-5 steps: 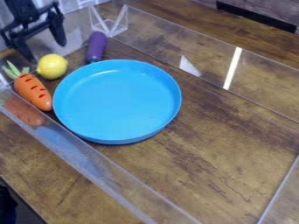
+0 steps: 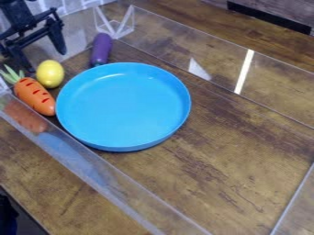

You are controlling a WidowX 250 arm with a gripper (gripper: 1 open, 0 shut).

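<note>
My black gripper [image 2: 31,37] is at the top left, partly cut off by the frame edge, its fingers apart just above and left of a yellow lemon-like toy [image 2: 50,73]. An orange carrot toy [image 2: 33,95] with green leaves lies at the left, below the yellow toy. A purple eggplant-like toy [image 2: 102,50] lies behind a large blue plate [image 2: 123,106]. Nothing shows held in the gripper.
A transparent wall [image 2: 105,193] crosses the lower left and clear panels edge the wooden surface. The wood [image 2: 227,138] right of the plate is bare.
The gripper now sits slightly lower and further left than about a second ago. The yellow toy looks more upright and slightly shifted left.
</note>
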